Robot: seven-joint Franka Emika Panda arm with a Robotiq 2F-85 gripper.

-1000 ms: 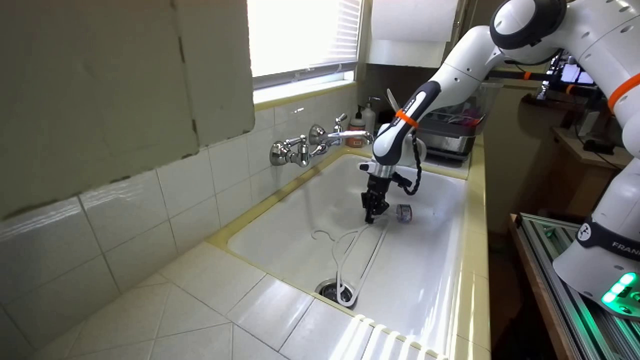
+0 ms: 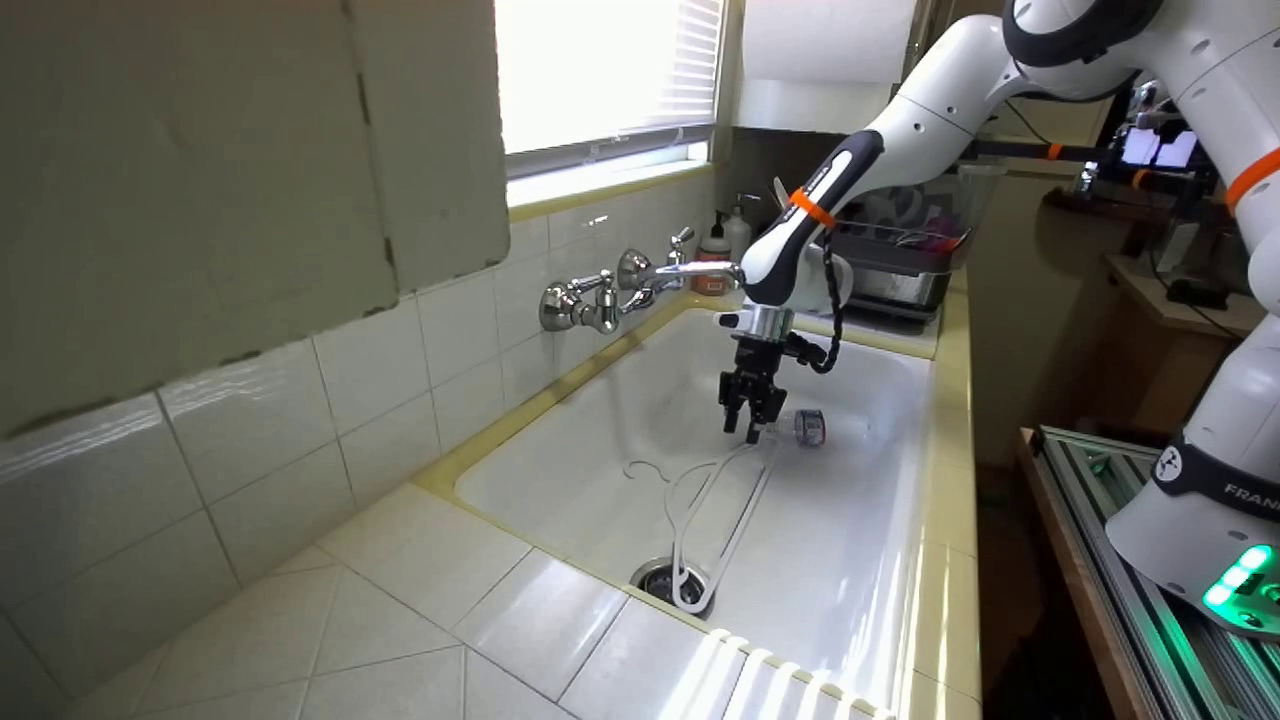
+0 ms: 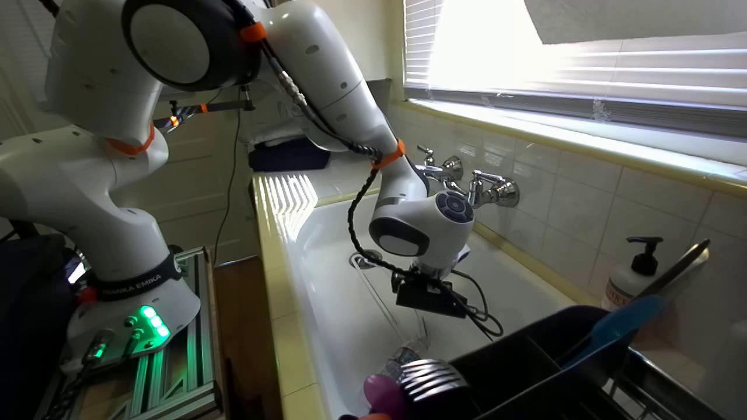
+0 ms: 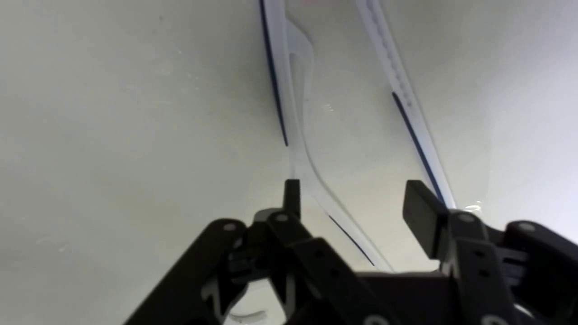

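A white plastic hanger (image 2: 746, 515) lies in the white sink (image 2: 576, 492), its near end over the drain (image 2: 656, 584). Above its far end, my gripper (image 2: 743, 426) points down with its fingers apart. From the wrist, one white strip of the hanger (image 4: 339, 210) runs below the gap of my gripper, while another bar passes by the right fingertip. Nothing is clasped between the fingers. In exterior view 2 the fingers are hidden behind the hand and its black camera mount.
A clear jar (image 2: 810, 427) lies in the sink just right of the gripper. Faucets (image 2: 684, 271) project from the tiled wall at the left. A dish rack (image 2: 894, 252) and soap bottles (image 2: 713, 250) stand behind the far rim. The sink's left floor is mostly bare.
My gripper has risen slightly and its fingers have spread; before, they appeared close together at the hanger's far end. The hanger and the jar look unmoved.
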